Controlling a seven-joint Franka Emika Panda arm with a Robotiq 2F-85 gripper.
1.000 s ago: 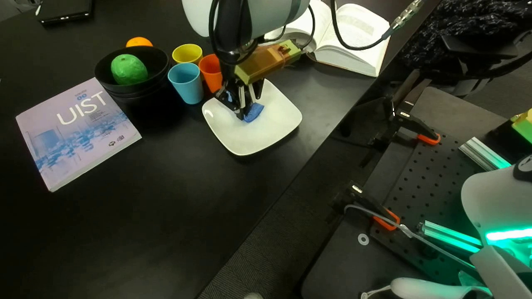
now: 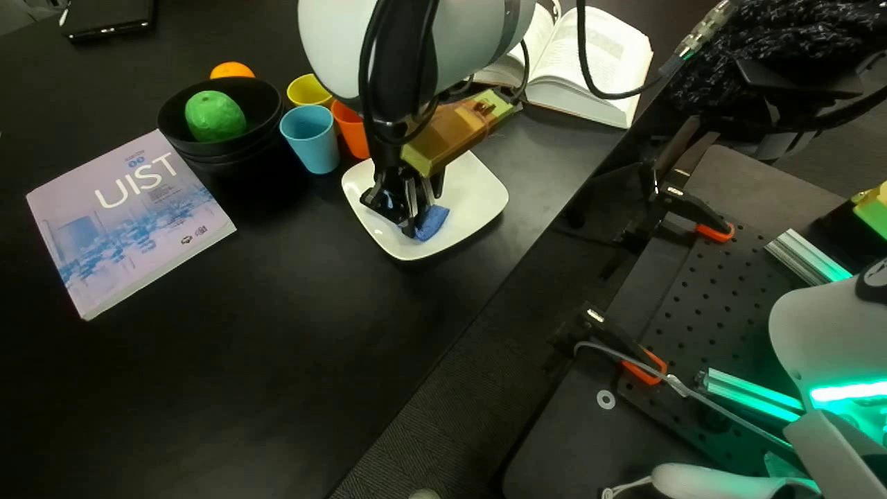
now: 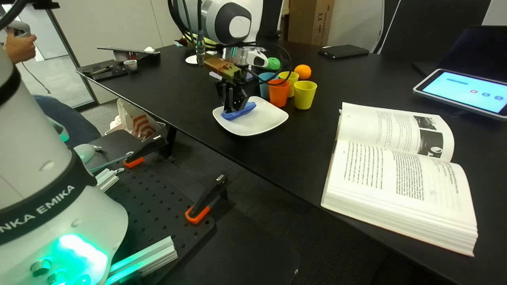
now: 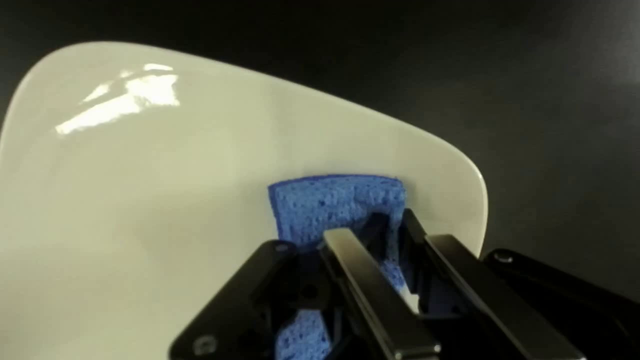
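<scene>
A blue sponge (image 4: 336,204) is pinched in my gripper (image 2: 416,226), whose fingers are shut on it. The sponge lies against the white square plate (image 2: 474,195), close to one corner in the wrist view. From the other side, the sponge (image 3: 240,111) shows as a blue strip under the gripper (image 3: 231,108), by the plate's left part. Part of the sponge is hidden behind my fingers (image 4: 372,294).
Blue (image 2: 310,137), orange and yellow cups stand just behind the plate. Black bowls (image 2: 179,137) hold a green fruit, with a UIST book (image 2: 125,216) beside them. An open book (image 3: 394,175) lies near the table edge. The table front is clear.
My gripper and the sponge have moved across the plate toward its near edge in exterior view 1. The plate has shifted very slightly to the right.
</scene>
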